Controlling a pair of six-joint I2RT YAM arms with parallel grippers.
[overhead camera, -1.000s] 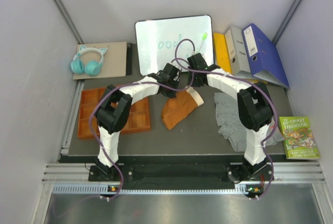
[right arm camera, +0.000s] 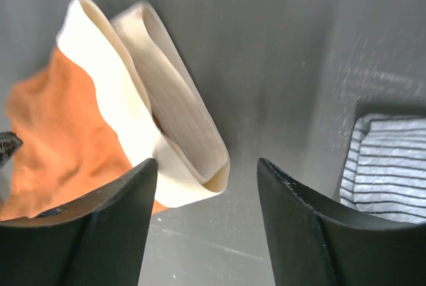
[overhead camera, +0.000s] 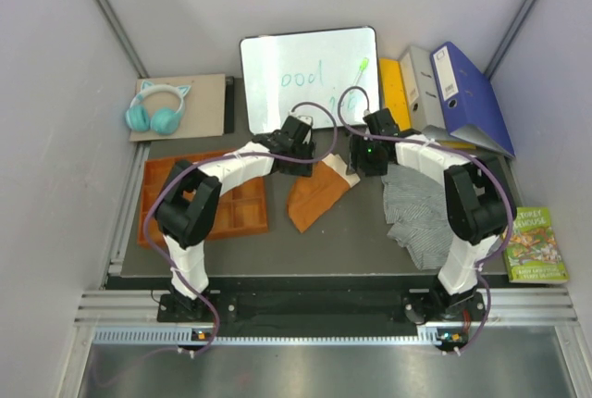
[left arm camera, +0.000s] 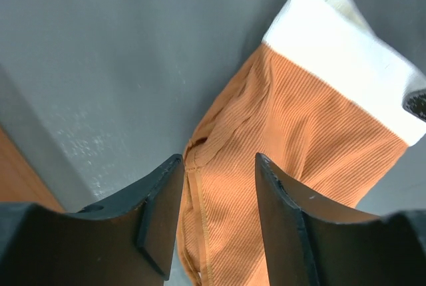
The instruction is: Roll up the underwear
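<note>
The orange underwear [overhead camera: 315,199] lies folded on the dark table, its white waistband [left arm camera: 346,53] toward the far right. In the left wrist view my left gripper is open over its left edge, with nothing visibly held. My right gripper stands apart-fingered at the waistband's right end; in the right wrist view the white band corner [right arm camera: 216,173] shows between the fingers, nearer the left one. Two layers of the waistband stand slightly apart there. Whether either fingertip touches cloth I cannot tell.
To the left is an orange compartment tray [overhead camera: 242,217]. Grey striped cloth [overhead camera: 416,217] lies on the right. A whiteboard [overhead camera: 310,74] is behind, with binders [overhead camera: 472,93] at the back right. Bare table lies in front of the underwear.
My right gripper has moved right and toward the front, to the waistband's right end. The left gripper has shifted slightly left. The underwear stays nearly in place.
</note>
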